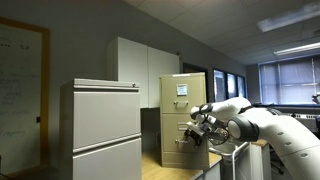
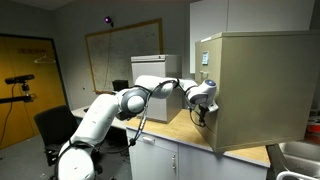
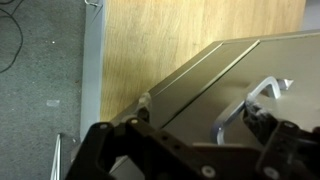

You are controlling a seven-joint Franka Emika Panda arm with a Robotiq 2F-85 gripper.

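Observation:
A tan filing cabinet stands on the wooden counter, its drawer fronts facing the arm. My gripper is close to a drawer front, with its two fingers spread apart. The silver drawer handle shows between them in the wrist view, nearer the right-hand finger; contact cannot be told. From the side, the gripper appears at the cabinet's front, at mid height. In exterior view 1 the gripper partly covers the lower drawer fronts.
A grey cabinet stands to the left in exterior view 1. The wooden counter has bare room before the tan cabinet. Its edge drops to the grey floor, where a dark cable lies. A sink is at the right.

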